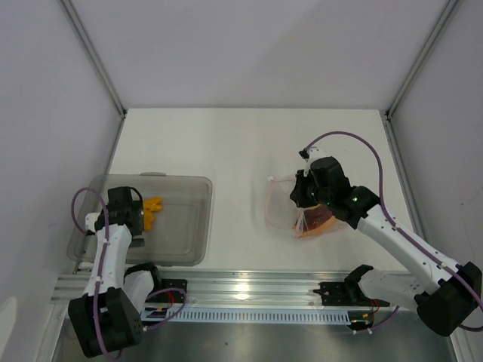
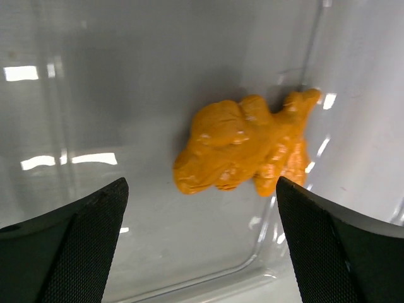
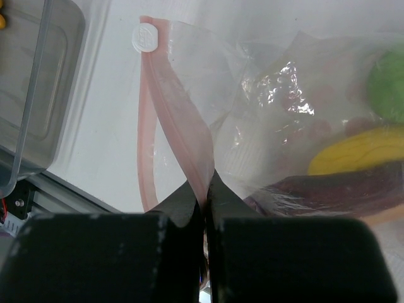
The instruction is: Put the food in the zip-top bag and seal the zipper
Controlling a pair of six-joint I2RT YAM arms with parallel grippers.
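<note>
In the grey plastic bin (image 1: 181,215) lies an orange-yellow food piece (image 1: 151,211), lumpy like a roast chicken (image 2: 240,145) in the left wrist view. Above it is my left gripper, its fingers wide apart and nothing between them. The clear zip bag (image 3: 271,113) has a pink zipper edge (image 3: 183,120) with a white slider (image 3: 145,38) at its far corner. My right gripper is shut on that edge, and the bag's mouth gapes toward the bin. Inside the bag are a yellow item (image 3: 360,150), a dark purple item (image 3: 341,192) and a green item (image 3: 388,88).
The white tabletop (image 1: 238,166) is bare between bin and bag, and also behind them. A metal rail (image 1: 241,286) runs along the front edge. The bin's wall (image 3: 31,95) stands at the left of the right wrist view.
</note>
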